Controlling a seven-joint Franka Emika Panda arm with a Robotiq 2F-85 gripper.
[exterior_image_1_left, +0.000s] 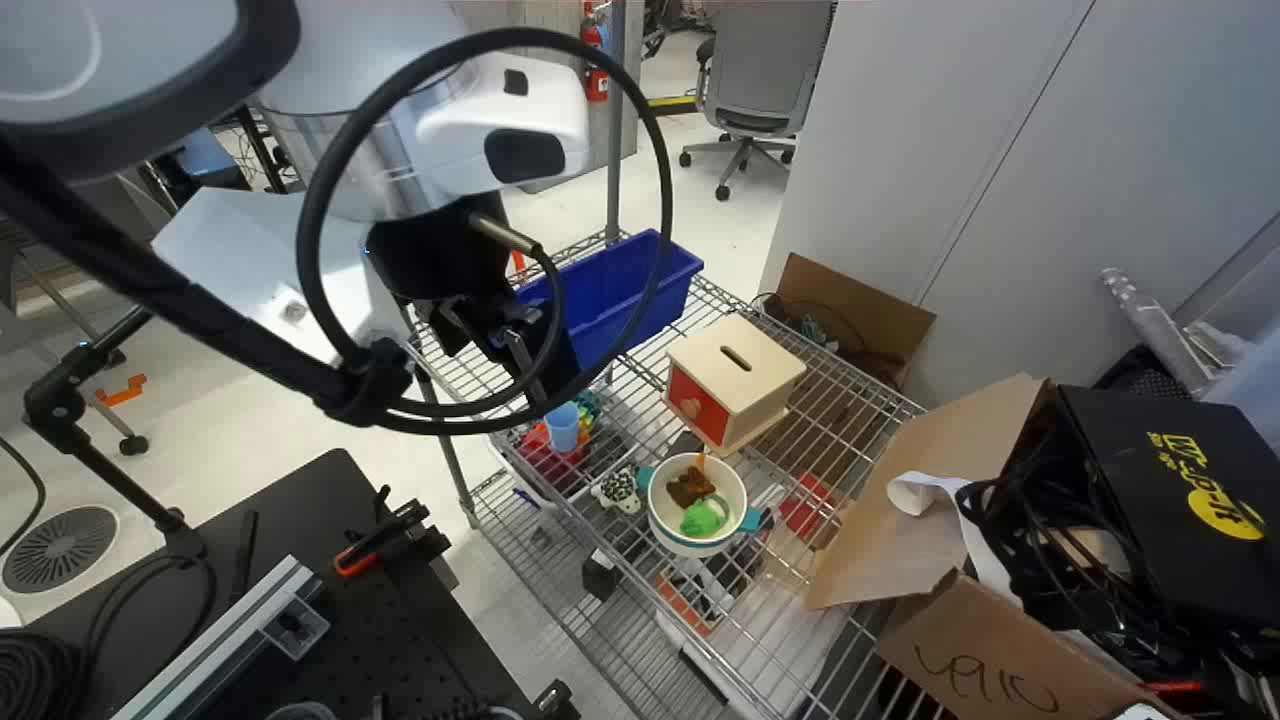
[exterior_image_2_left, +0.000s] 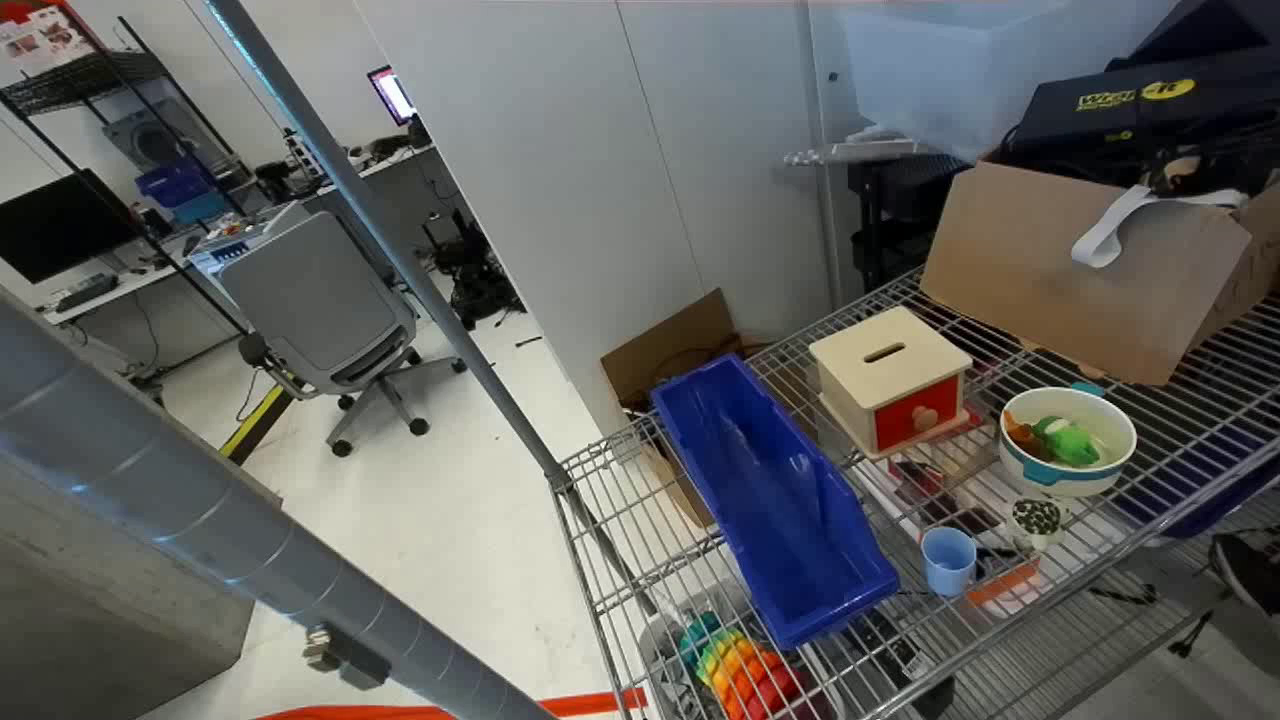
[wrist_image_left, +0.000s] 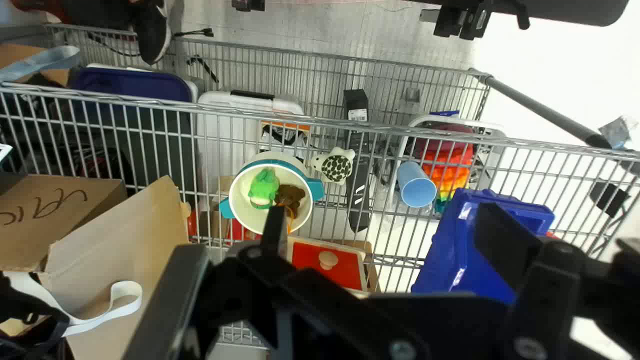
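Note:
Black and wide apart in the wrist view, the fingers of my gripper are open with nothing held between them. It hangs above the wire shelf, well clear of the things there. A white bowl (wrist_image_left: 241, 207) with teal handles holds a green toy (wrist_image_left: 264, 185) and a brown toy (wrist_image_left: 291, 197). Beside it lies a spotted white toy (wrist_image_left: 334, 165). A light blue cup (wrist_image_left: 416, 186) stands apart from both. The wooden box (exterior_image_2_left: 890, 348) has a slot on top and a red front. Nearby sits a long blue bin (exterior_image_2_left: 768, 504), which looks empty.
An open cardboard box (exterior_image_1_left: 918, 528) full of cables and black gear crowds one end of the shelf (exterior_image_2_left: 600, 528). Rainbow-coloured toys (exterior_image_2_left: 744, 672) lie in a container below. A metal post (exterior_image_2_left: 420, 282) rises at the shelf's corner. Bare wire grid shows between the objects.

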